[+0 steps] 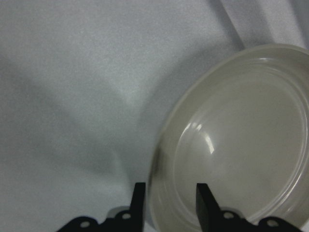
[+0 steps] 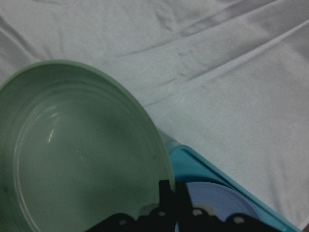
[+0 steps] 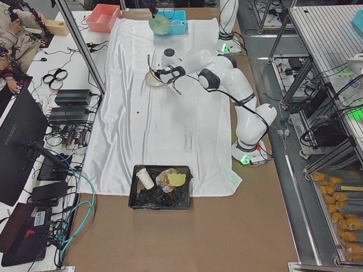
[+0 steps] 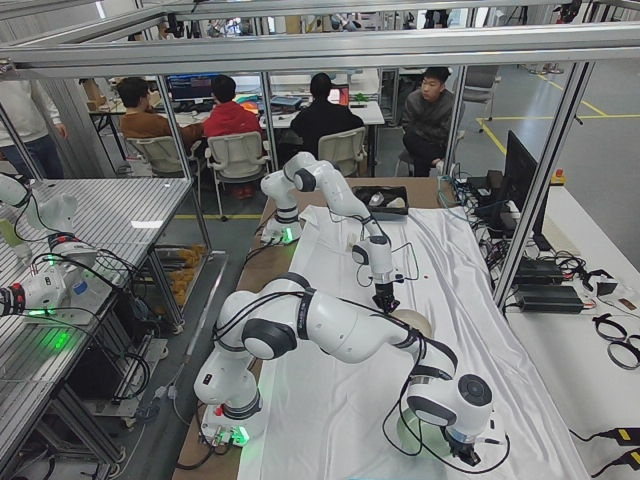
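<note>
A green bowl (image 2: 77,145) is held by its rim in my right gripper, shut on it, above the edge of a blue bin (image 2: 217,171) that has a round blue dish (image 2: 217,198) inside. In the camera left view the bowl (image 3: 160,24) is at the top of the cloth, partly over the bin. A beige bowl (image 1: 236,140) lies on the white cloth, its left rim between the open fingers of my left gripper. In the camera left view my left arm (image 3: 244,113) reaches over to it.
A black tray (image 3: 134,187) with a white cup, crumpled bag and yellow item stands at the cloth's near edge. A small pale object (image 3: 188,141) lies mid-right on the cloth. A pink bin (image 3: 104,17) sits on the left table. The cloth's lower left is clear.
</note>
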